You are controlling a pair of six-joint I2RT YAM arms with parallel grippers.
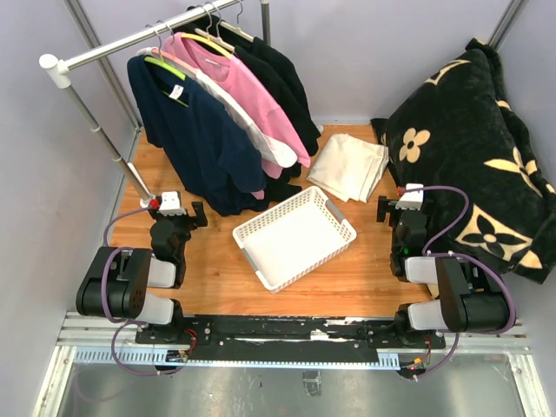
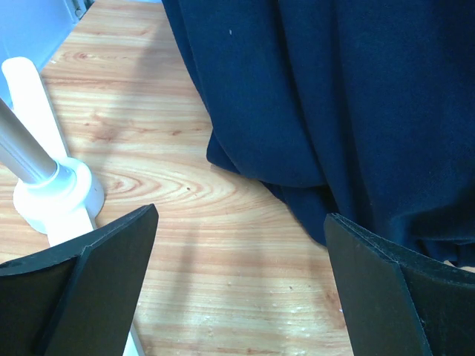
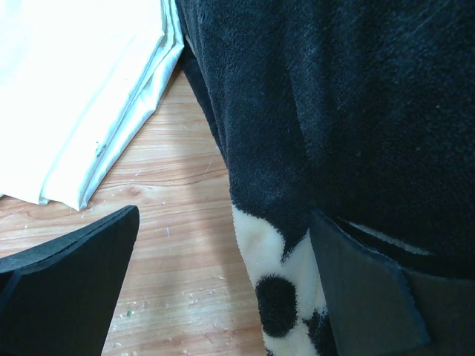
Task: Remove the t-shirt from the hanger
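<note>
On the rack hang several garments: a navy shirt (image 1: 204, 143) nearest the front on a green hanger (image 1: 167, 68), then a white one (image 1: 248, 122), a pink shirt (image 1: 236, 80) on a yellow hanger (image 1: 207, 43), and black clothes behind. My left gripper (image 1: 182, 209) stands open at the left, short of the navy cloth; in the left wrist view that cloth (image 2: 297, 96) hangs beyond the fingers, with nothing between them. Over on the right, my right gripper (image 1: 407, 203) is open and empty, its right finger (image 3: 364, 289) close against the dark blanket (image 3: 334, 111); whether they touch I cannot tell.
A white basket (image 1: 291, 278) sits empty mid-table. Folded cream cloth (image 1: 349, 167) lies behind it. The rack's bar (image 1: 143, 35) crosses the upper left, its foot (image 2: 63, 185) near my left gripper. A patterned black blanket (image 1: 469, 130) is piled at the right.
</note>
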